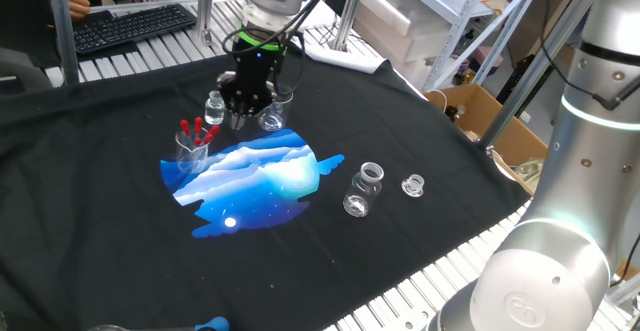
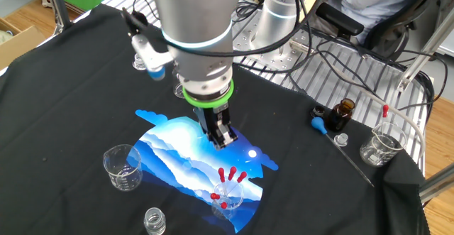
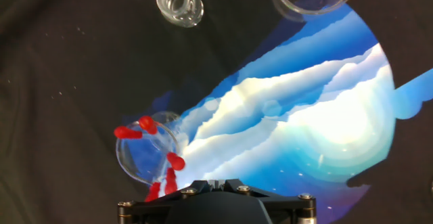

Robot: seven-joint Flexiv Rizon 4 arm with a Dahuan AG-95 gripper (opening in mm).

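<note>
My gripper (image 2: 225,141) hangs above the table over the blue picture (image 2: 164,139), fingers pointing down. In the wrist view the fingertips (image 3: 230,184) stand together at the bottom edge; the gripper is shut, with nothing visible between them. A beaker (image 3: 128,162) holding several red-topped sticks (image 3: 147,124) is just left of the fingertips in that view. Further off are a small clear glass bottle (image 3: 180,5) and an empty beaker (image 3: 318,11). In exterior view 1 the gripper partly covers the space between the small bottle (image 1: 214,108) and the empty beaker (image 1: 275,117).
A larger clear bottle (image 1: 362,189) and a glass stopper (image 1: 413,185) stand right of the picture. A brown bottle (image 2: 342,114), a blue-bulbed dropper (image 2: 319,125) and another beaker (image 2: 383,144) occupy the far side in exterior view 2. Bare black cloth (image 1: 90,211) lies left of the picture.
</note>
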